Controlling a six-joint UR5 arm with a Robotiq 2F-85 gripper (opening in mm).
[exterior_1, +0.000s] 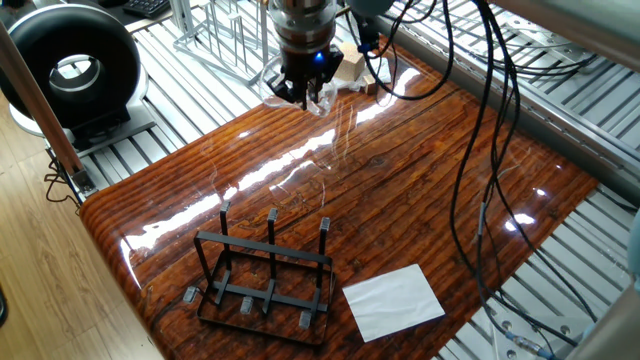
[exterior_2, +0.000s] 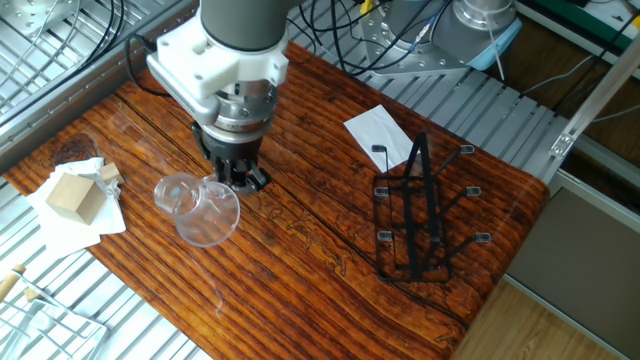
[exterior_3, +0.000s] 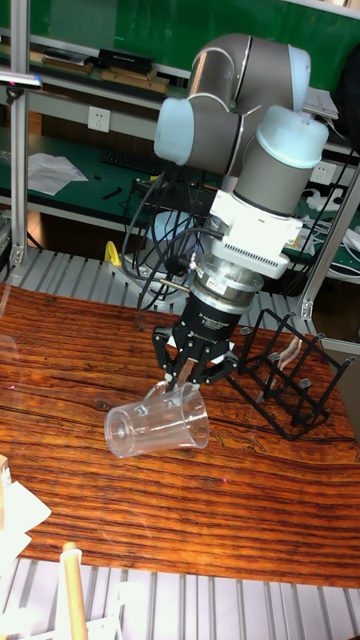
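Observation:
A clear glass mug (exterior_3: 160, 425) hangs on its side below my gripper (exterior_3: 181, 380), with the fingers closed at its handle. In exterior view 2 the mug (exterior_2: 209, 214) extends to the left of the gripper (exterior_2: 243, 183), and the table shows through its wall. From exterior view 1 the gripper (exterior_1: 307, 101) is over the table's far edge, and the mug (exterior_1: 326, 98) is only faintly visible behind the fingers. The exact contact at the handle is small and partly hidden. A black metal rack with upright prongs (exterior_1: 265, 249) stands at the opposite end of the table.
Beside the rack lies a white sheet (exterior_1: 395, 302). Wooden blocks (exterior_2: 76, 198) rest on white paper near a table corner. Black cables (exterior_1: 487, 130) hang along one side. The middle of the glossy wooden table (exterior_1: 330, 200) is bare.

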